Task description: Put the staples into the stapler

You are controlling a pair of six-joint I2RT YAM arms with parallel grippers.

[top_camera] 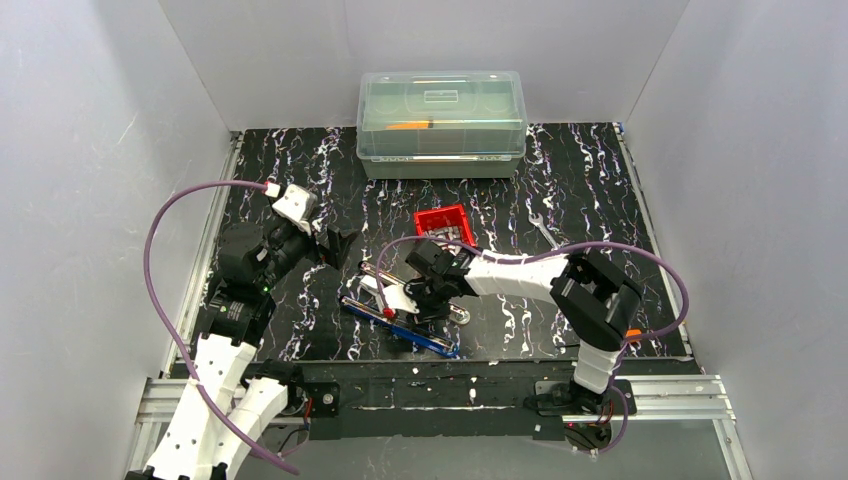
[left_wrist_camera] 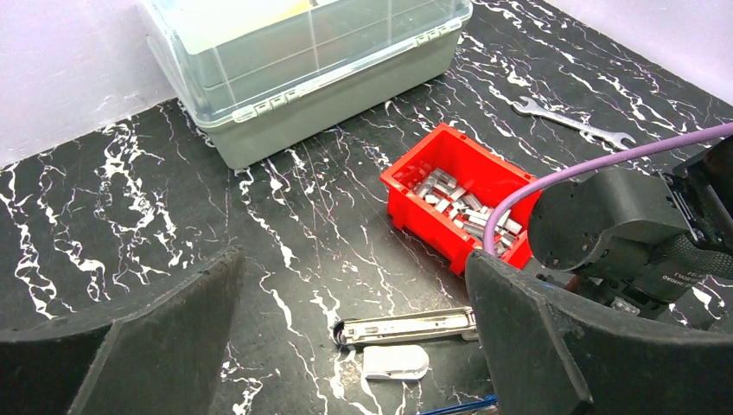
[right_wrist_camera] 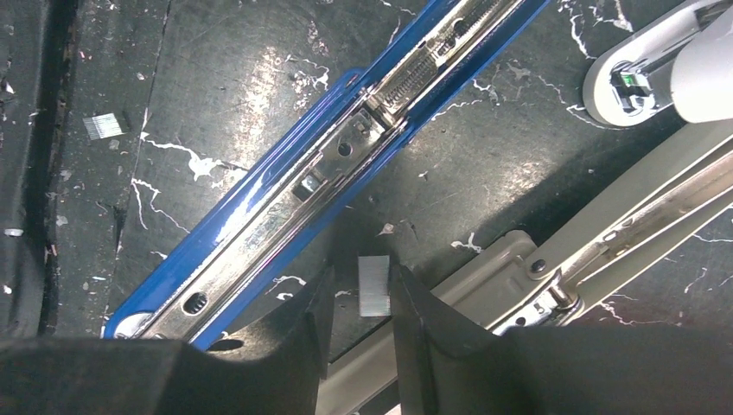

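Note:
The blue stapler (right_wrist_camera: 268,199) lies opened, its metal magazine uncovered, diagonally across the right wrist view. A short silver strip of staples (right_wrist_camera: 374,290) shows between the fingertips of my right gripper. The fingers are part open; a gap shows left of the strip, while its right edge is close to the other finger. Whether it rests on the table is hard to tell. An opened beige stapler (right_wrist_camera: 519,277) passes beneath the right fingers. My left gripper stands open and empty, away from the staplers. The red bin (left_wrist_camera: 458,194) holds several staple strips.
A small white stapler (left_wrist_camera: 395,362) lies beside the beige one. Another staple piece (right_wrist_camera: 104,126) is near the table's front edge. A lidded box (top_camera: 441,125) stands at the back, with a wrench (top_camera: 544,231) to the right. The back left table is clear.

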